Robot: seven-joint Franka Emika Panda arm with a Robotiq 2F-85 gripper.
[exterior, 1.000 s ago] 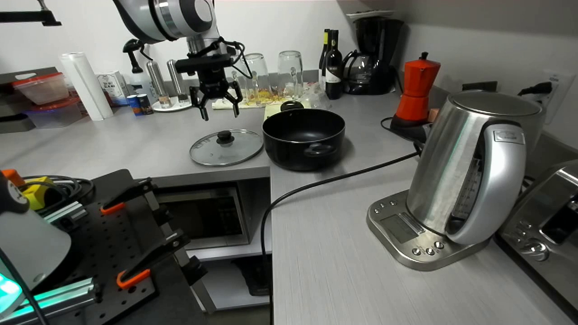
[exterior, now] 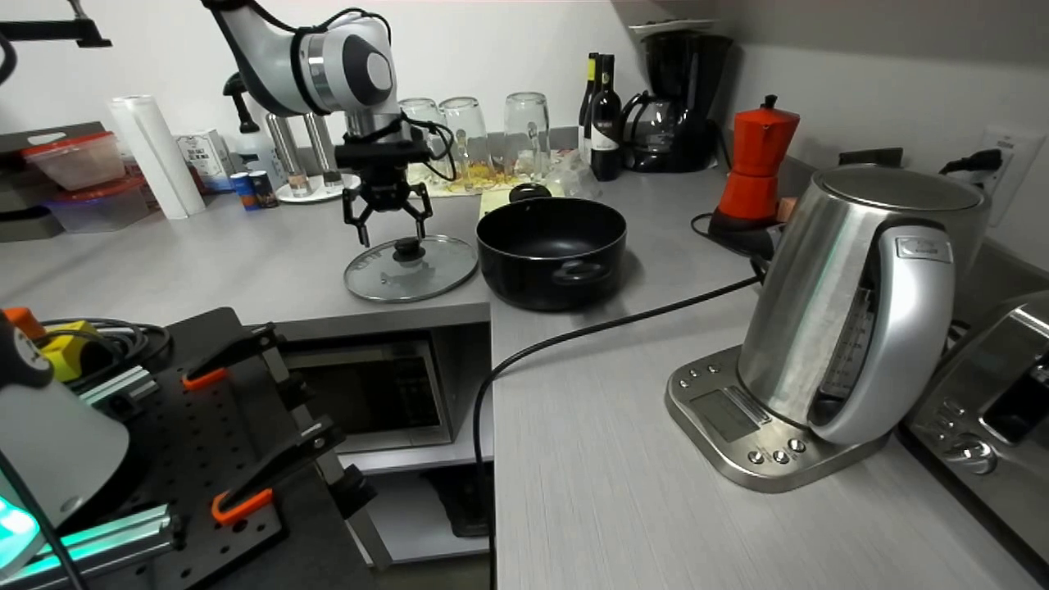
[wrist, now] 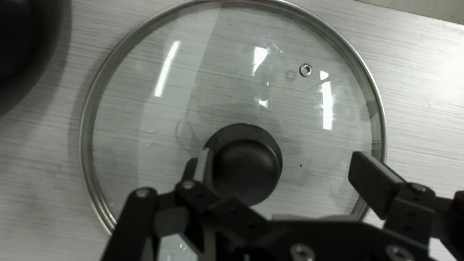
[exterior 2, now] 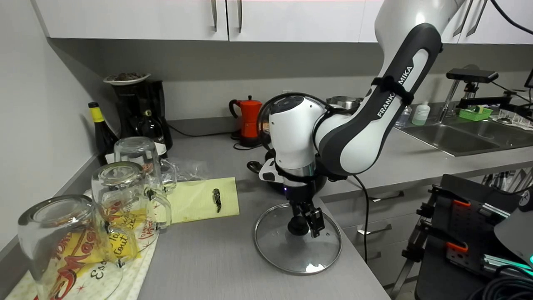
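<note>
A round glass lid [exterior: 433, 280] with a metal rim and black knob [wrist: 248, 169] lies flat on the counter, left of the black pot [exterior: 551, 280] in exterior view 1. My gripper [exterior: 393, 236] is open and pointed down over the lid. In the wrist view the knob sits between the spread fingers, much closer to the left one, which overlaps its edge; whether they touch I cannot tell. A wide gap separates the knob from the right finger. Most of the pot is hidden behind the arm in exterior view 2.
Upside-down glass mugs [exterior 2: 120, 187] and a yellow cloth [exterior 2: 202, 207] occupy the counter behind the lid. A black cable [exterior: 629, 316] crosses the counter near the pot. The steel kettle [exterior: 796, 295] stands far right. The counter left of the lid is clear in exterior view 1.
My gripper has come down toward the lid, its fingertips now around knob height. It stays open. Lid and pot have not moved.
</note>
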